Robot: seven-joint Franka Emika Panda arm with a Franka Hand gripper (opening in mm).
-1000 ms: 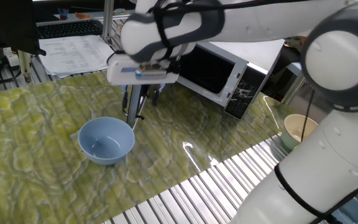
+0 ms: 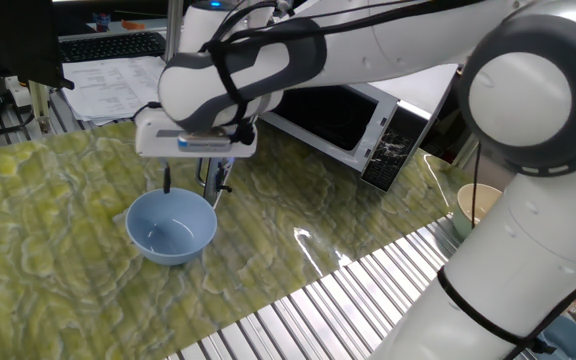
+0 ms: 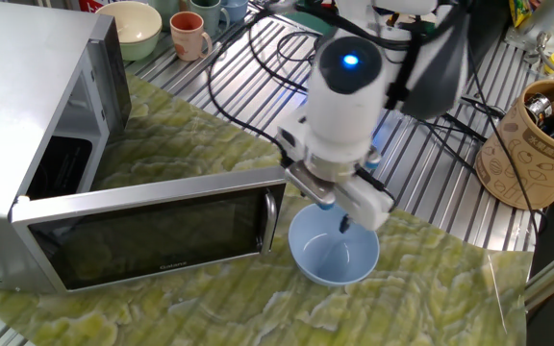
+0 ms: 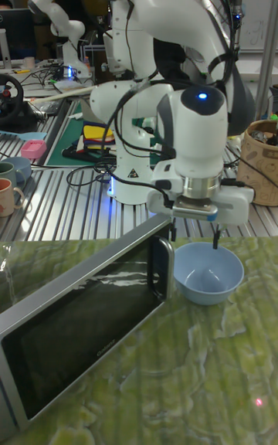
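A light blue bowl (image 2: 171, 228) stands upright on the green marbled mat; no contents show inside it. My gripper (image 2: 196, 181) hangs over the bowl's far rim in exterior view 1, its fingers open and nothing visible between them. From the front, in exterior view 3, one finger (image 4: 216, 238) is above the bowl (image 4: 209, 273) and the other comes down near its left rim, close to the microwave door (image 4: 90, 325). In exterior view 2 the hand covers part of the bowl (image 3: 333, 255). I cannot tell whether a finger touches the rim.
The microwave (image 3: 27, 86) has its door (image 3: 152, 231) swung open, with the handle end near the bowl and hand. A cream-and-green bowl (image 3: 133, 29), mugs (image 3: 189, 36) and a utensil pot (image 3: 517, 144) stand farther off. Open mat lies around the bowl's other side.
My gripper has travelled left and lower in exterior view 1, from beside the microwave door toward the bowl. The bowl has stayed in place.
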